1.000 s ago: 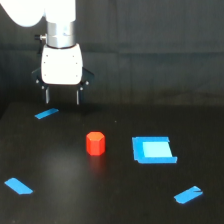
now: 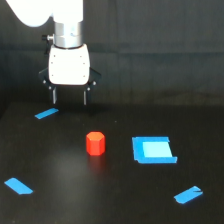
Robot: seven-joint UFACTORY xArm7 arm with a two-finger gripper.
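Observation:
A red block with a six-sided outline (image 2: 95,143) stands on the dark table, left of centre. To its right lies a pale blue square (image 2: 156,149) inside a blue tape border (image 2: 151,138). My gripper (image 2: 69,97) hangs behind the red block and somewhat to its left, clear of it. Its dark fingers (image 2: 54,95) are spread wide, and nothing shows between them.
Blue tape strips mark the table at the back left (image 2: 46,113), front left (image 2: 18,186) and front right (image 2: 188,195). Bare table separates the block from the taped square. A dark curtain (image 2: 160,60) closes off the back.
The arm and gripper have shifted slightly to the right. The red block and the taped square have stayed where they were.

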